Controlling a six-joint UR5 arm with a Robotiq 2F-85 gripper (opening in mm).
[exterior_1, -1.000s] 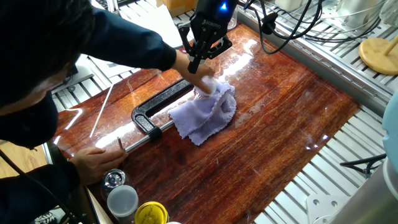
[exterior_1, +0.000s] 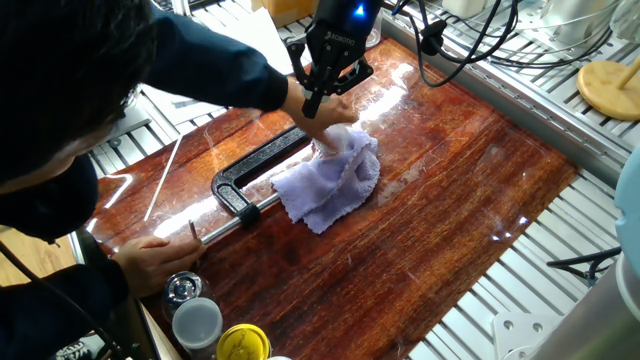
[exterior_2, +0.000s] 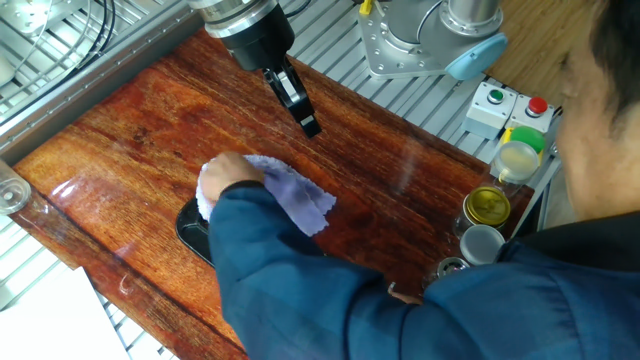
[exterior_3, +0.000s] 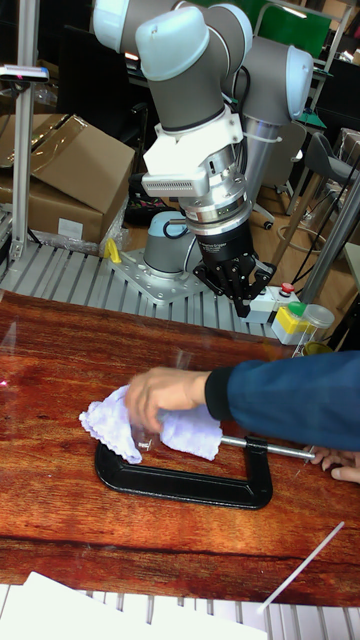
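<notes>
My gripper (exterior_1: 313, 104) hangs in the air above the table, its fingers brought together and nothing showing between them. In the second exterior view, the gripper (exterior_2: 308, 127) is on the robot-base side of a lavender cloth (exterior_2: 296, 199), apart from it. The cloth (exterior_1: 326, 185) lies crumpled over part of a black C-shaped clamp (exterior_1: 228, 185). A person's left hand (exterior_3: 167, 394) presses on the cloth; the other hand (exterior_1: 158, 262) is by the end of the clamp's metal screw (exterior_3: 285, 448). The cloth hides part of the clamp.
The person leans over the table, one arm (exterior_2: 290, 270) across it. Several jars, one a yellow-lidded jar (exterior_1: 243, 343), stand at one table end. A thin white stick (exterior_1: 163, 178) lies near the edge. Bare wood (exterior_1: 450, 200) lies open on the robot's side.
The person's hand on the cloth has shifted slightly. My gripper, the clamp and the jars have stayed in place.
</notes>
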